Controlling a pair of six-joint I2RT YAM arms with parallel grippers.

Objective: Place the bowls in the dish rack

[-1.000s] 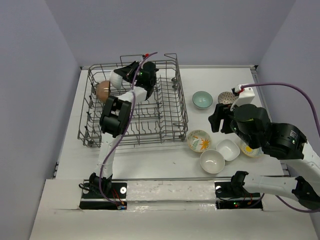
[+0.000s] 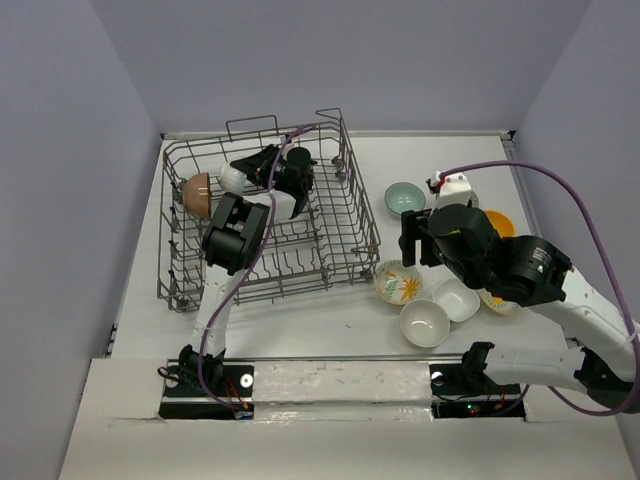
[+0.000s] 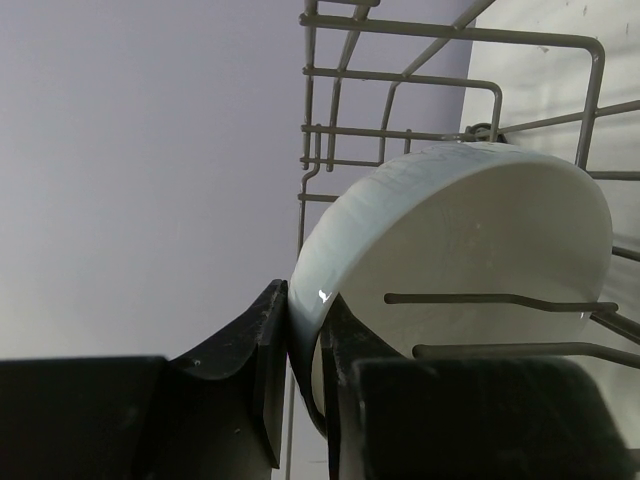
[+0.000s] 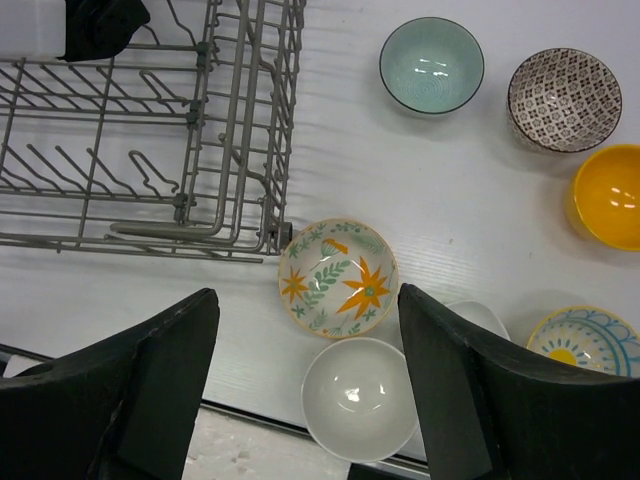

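Note:
The dish rack [image 2: 300,280] holds a brown bowl [image 2: 196,195] at its left. A white bowl [image 2: 232,178] [image 3: 470,230] stands tilted among the wires, its rim between the fingers of my left gripper; whether they grip it is unclear. My right gripper is open above the loose bowls: floral [image 4: 335,275], white [image 4: 358,398], green [image 4: 431,64], speckled [image 4: 563,98], yellow [image 4: 610,198], patterned [image 4: 585,345], and a partly hidden white one [image 4: 475,318].
The rack's right side borders the loose bowls. The counter [image 2: 300,330] in front of the rack is clear. Grey walls enclose the back and sides.
The rack has shifted slightly toward the front and left since a second ago, along with my left gripper and white bowl. My right arm has moved left.

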